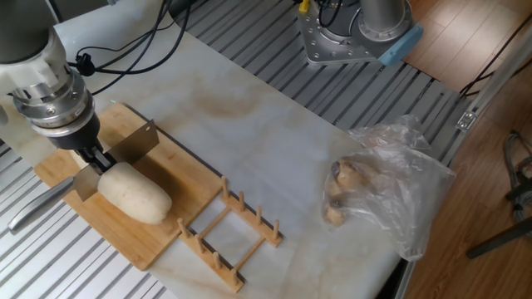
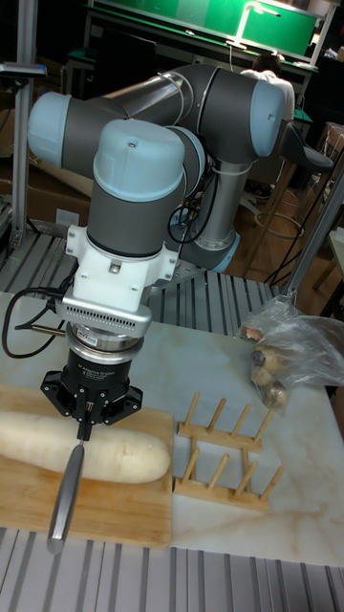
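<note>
A cleaver-like knife, its blade (image 1: 141, 144) upright and its silver handle (image 1: 40, 205) toward the near edge, stands across a long white radish (image 1: 135, 194). My gripper (image 1: 101, 161) points down from above and is shut on the top of the blade. Seen from the front, the black gripper (image 2: 84, 430) is over the radish (image 2: 127, 455), and the knife handle (image 2: 67, 498) juts toward the camera. The radish lies along the wooden cutting board (image 1: 187, 173). How deep the blade's lower edge sits in the radish is hidden.
Beside the board stands a small wooden peg rack (image 1: 218, 223). Farther right, a clear plastic bag (image 1: 407, 195) holds several brownish roundish items (image 1: 349, 178). Marble-patterned sheet (image 1: 249, 124) between board and bag is bare except for the peg rack. Black cables hang beside the arm.
</note>
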